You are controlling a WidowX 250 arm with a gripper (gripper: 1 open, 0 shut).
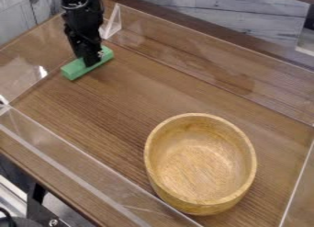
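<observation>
My black gripper (pixel 86 52) is at the upper left of the camera view, reaching down over a flat green object (pixel 80 71) on the wooden table (pixel 147 84). Its fingertips are at the object's upper part; whether they are shut on it is too small to tell.
A tan oval bowl (pixel 199 164) stands at the lower right. The middle and upper right of the table are clear. Clear or pale edges border the table at the left and along the right.
</observation>
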